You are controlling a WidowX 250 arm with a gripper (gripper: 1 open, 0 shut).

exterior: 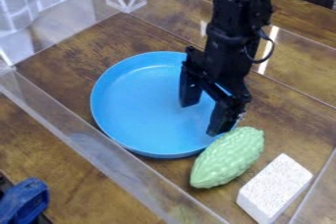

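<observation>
The black robot arm reaches down from the top to its gripper (pixel 207 107), which is over the right half of a round blue plate (pixel 132 115). Its dark fingers point downward near the plate's right side; whether they are open or shut is hard to tell. Just below, a pale green ridged oblong object (pixel 226 157) lies beside the plate at the lower right.
A white block (pixel 273 187) lies at the bottom right, and a blue object (pixel 19 208) at the lower left. Clear plastic walls run along the left side. The wooden surface is bare at upper left and right.
</observation>
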